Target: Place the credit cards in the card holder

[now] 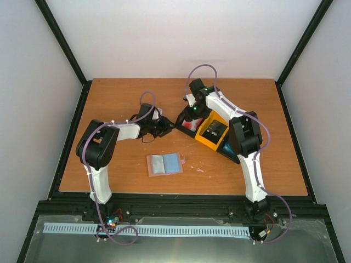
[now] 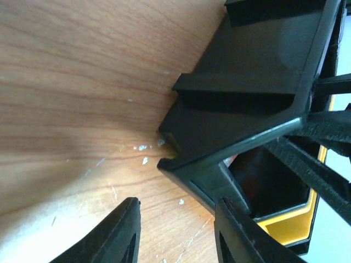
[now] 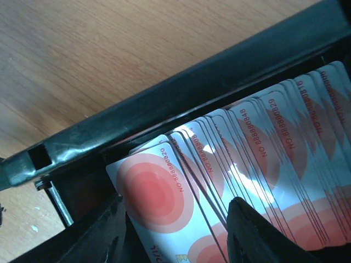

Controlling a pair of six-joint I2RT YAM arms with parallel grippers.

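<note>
My left gripper (image 1: 168, 125) is beside the black tray's left corner; in the left wrist view its fingers are open with nothing between them, facing the tray's outer side (image 2: 236, 76). My right gripper is open over a black compartment (image 3: 164, 87) holding a stack of red-and-white credit cards (image 3: 153, 197), fingertips at the front cards; whether they touch is unclear. The card holder (image 1: 165, 164), a flat open sleeve with pale and blue pages, lies on the table at front centre.
A yellow compartment (image 1: 205, 137) with black cards adjoins the red cards' compartment, and another with blue cards (image 1: 230, 148) lies beyond it. The wooden table (image 1: 104, 98) is clear at back left and around the holder.
</note>
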